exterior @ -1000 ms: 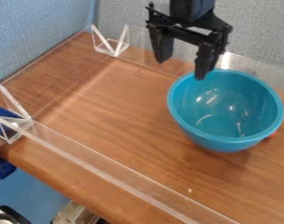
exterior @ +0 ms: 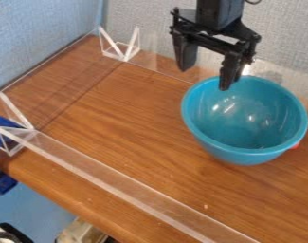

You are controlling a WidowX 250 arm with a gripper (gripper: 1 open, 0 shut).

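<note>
My gripper (exterior: 207,65) hangs from the top centre, dark and open, its two fingers spread wide with nothing visible between them. It is above and behind the left part of a large teal bowl (exterior: 244,123), which sits upright on the right of the wooden table. The bowl looks empty apart from glints of light. A small red object (exterior: 294,147) peeks out from behind the bowl's right side, mostly hidden.
Clear low rails (exterior: 131,195) with white corner brackets (exterior: 17,133) edge the table. Blue items (exterior: 1,123) lie beyond the left edge. The table's middle and left are bare.
My gripper has moved slightly right over the last second, with small shifts in height. The bowl has stayed in place.
</note>
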